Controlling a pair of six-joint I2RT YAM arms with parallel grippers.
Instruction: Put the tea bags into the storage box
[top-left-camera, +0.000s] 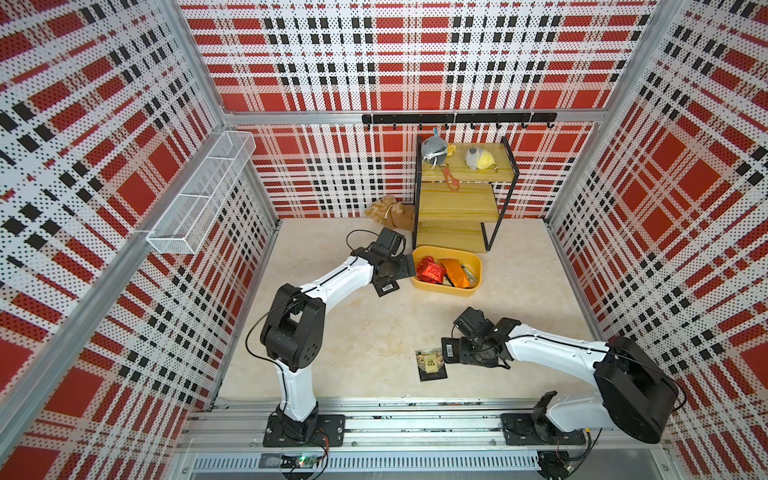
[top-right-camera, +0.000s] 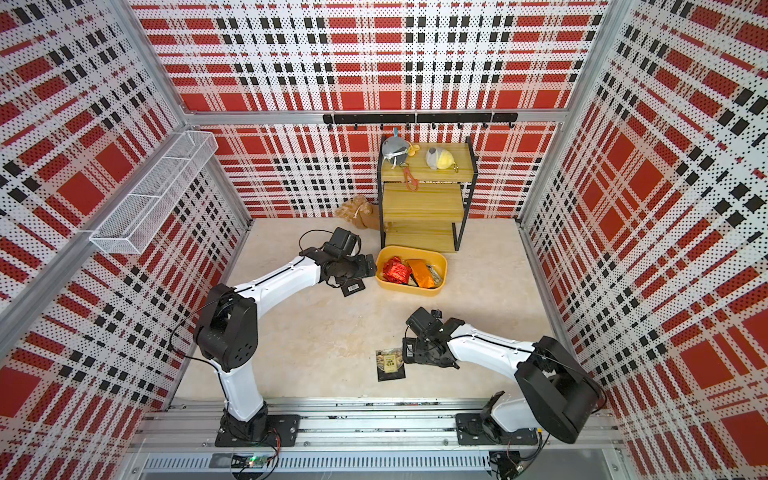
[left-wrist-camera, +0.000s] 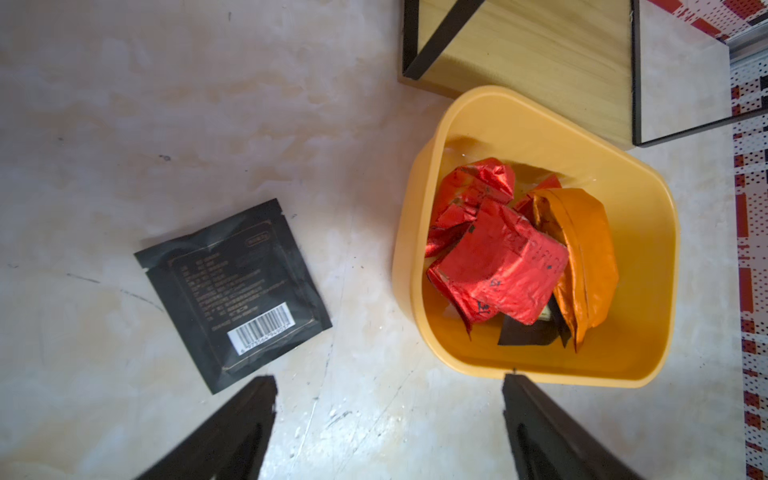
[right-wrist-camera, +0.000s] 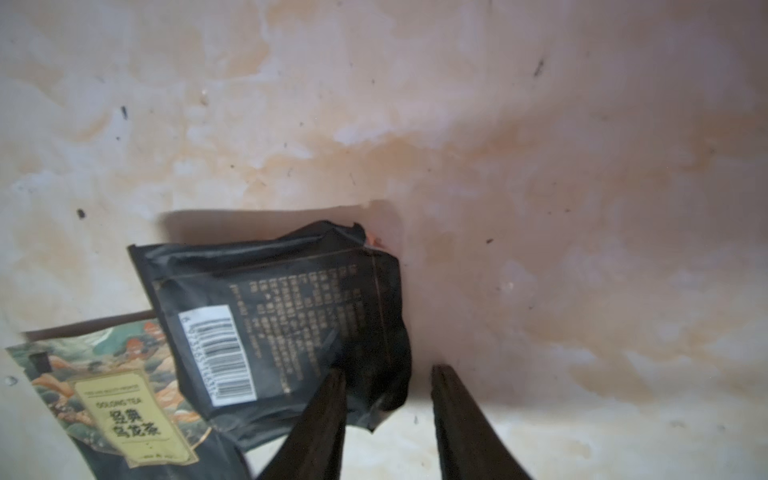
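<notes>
The yellow box (left-wrist-camera: 656, 336) holds red and orange packets (left-wrist-camera: 504, 260). Left of it a black tea bag (left-wrist-camera: 236, 296) lies flat, under my open, empty left gripper. Near the front, a black tea bag (right-wrist-camera: 280, 320) lies partly over an oolong tea bag (right-wrist-camera: 128, 416). My right gripper is low over the black one's edge, its fingers part open, one at the bag's corner; whether it touches cannot be told.
A wooden shelf rack (top-left-camera: 456, 200) with soft toys stands behind the box, a brown plush (top-left-camera: 388, 208) beside it. The table's right and left are mostly clear. A wire basket (top-left-camera: 196, 200) hangs on the left wall.
</notes>
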